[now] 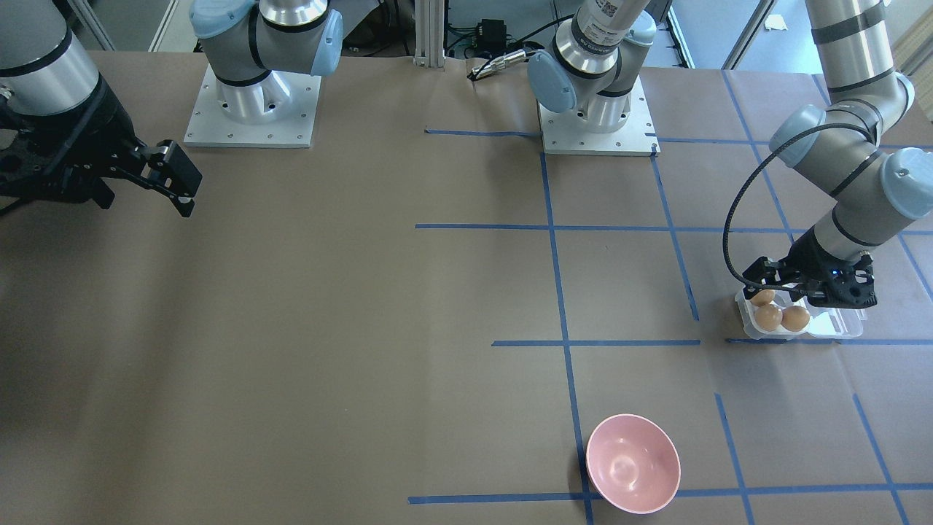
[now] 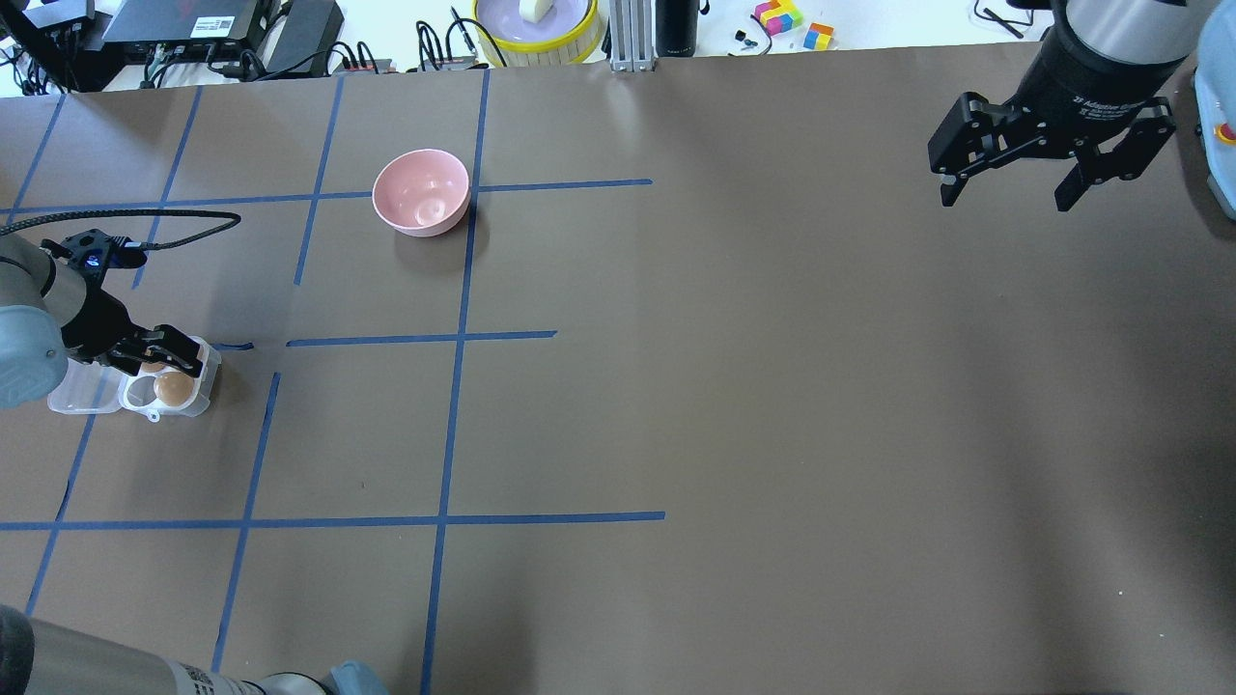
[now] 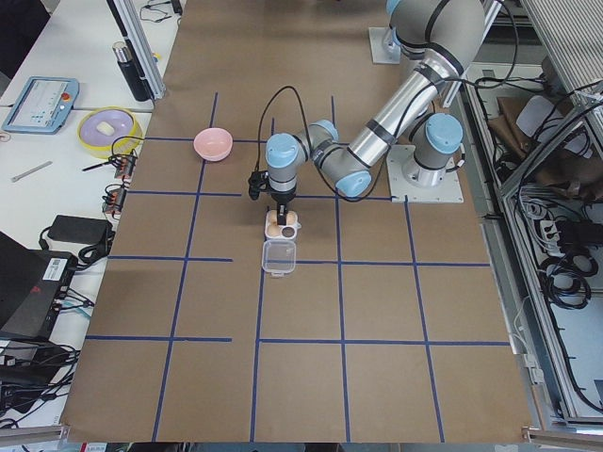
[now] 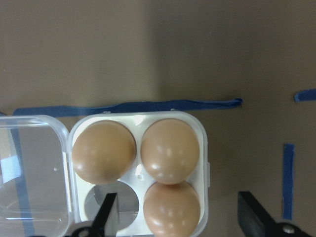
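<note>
A clear plastic egg carton with a white insert (image 4: 139, 217) holds three brown eggs; one cup at the near left is empty, and the clear lid (image 4: 37, 175) lies open to the left in the wrist view. My gripper is low over the carton's near end, open, one finger over the empty cup and the other just outside the carton's right side, around the near right egg (image 4: 171, 209). Whether the fingers touch anything cannot be seen.
A pink bowl (image 1: 632, 463) stands on the taped table (image 1: 393, 306), apart from the carton. Another black gripper (image 2: 1049, 151) hangs at the table's other side. The middle of the table is clear.
</note>
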